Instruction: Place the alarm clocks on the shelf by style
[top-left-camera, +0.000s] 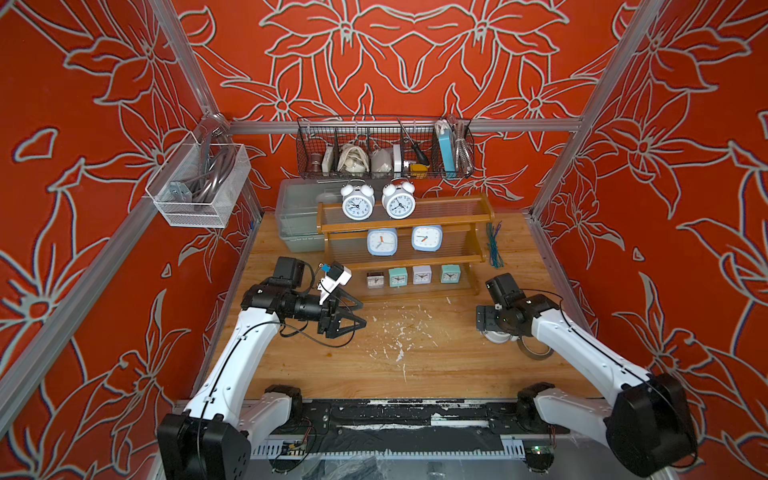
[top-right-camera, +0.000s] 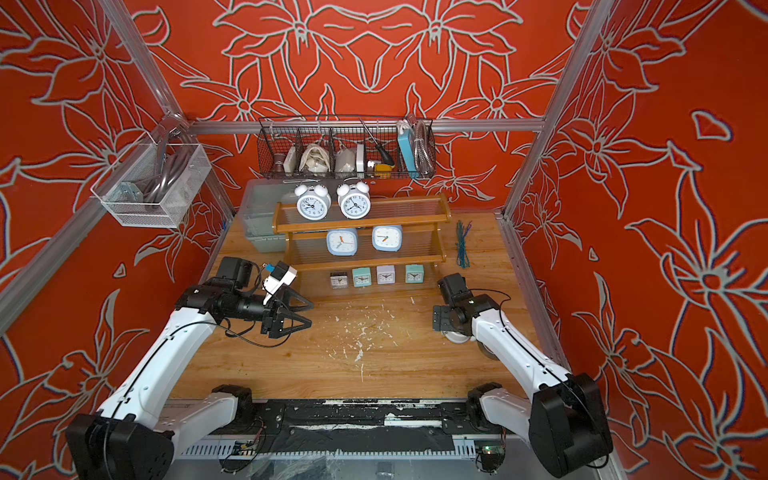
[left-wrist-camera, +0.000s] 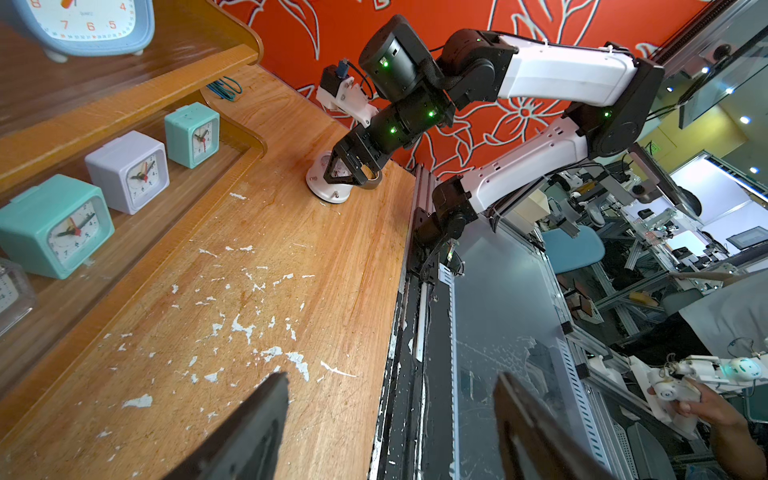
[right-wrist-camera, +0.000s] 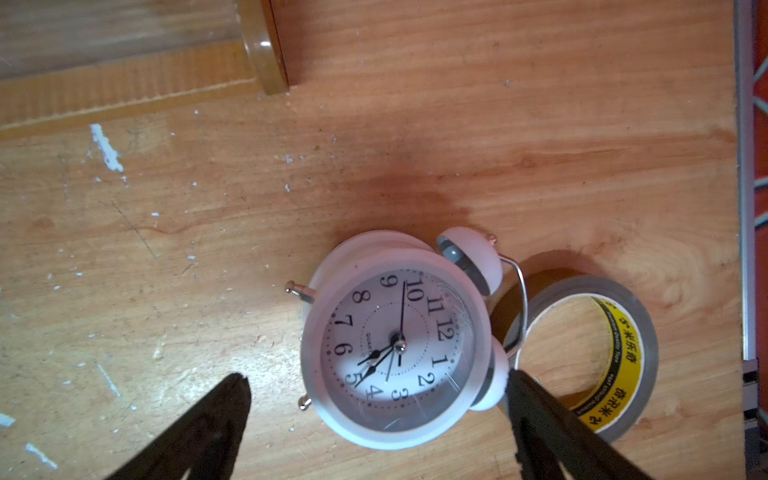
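A white twin-bell alarm clock (right-wrist-camera: 368, 344) lies face up on the table, between the fingers of my open right gripper, which is over it. My left gripper (top-left-camera: 361, 312) stands open and empty over the table's left part, in front of the shelf. On the wooden shelf (top-left-camera: 416, 210), two white twin-bell clocks (top-left-camera: 357, 205) stand on top, two rounded-square blue-rimmed clocks (top-left-camera: 381, 242) on the middle level, and several small cube clocks (top-left-camera: 397, 277) in teal, lilac and a paler finish on the bottom level.
A tape roll (right-wrist-camera: 640, 352) lies beside the loose clock. Behind the shelf are a translucent bin (top-left-camera: 296, 224) and a wire basket (top-left-camera: 336, 144) of odds and ends. Blue ties (top-left-camera: 494, 244) lie right of the shelf. The front middle of the table is clear.
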